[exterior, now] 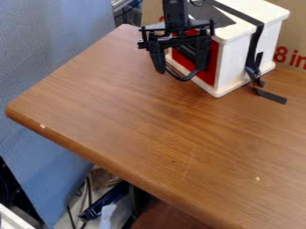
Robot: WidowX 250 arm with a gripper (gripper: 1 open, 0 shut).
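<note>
My gripper (177, 55), black, hangs at the top centre of the camera view, in front of a white box (237, 55) with a red front panel (209, 63) and black straps. The gripper overlaps the red panel from this viewpoint; whether it touches it, and whether its fingers are open or shut, I cannot tell. The box stands on the back of a wooden table (143, 134), with a loose strap end lying on the tabletop to its right.
The front and left of the tabletop are bare. A cardboard box (291, 49) is behind at the right. A blue-grey padded surface (48, 72) borders the table on the left, with clutter (102, 206) on the floor below.
</note>
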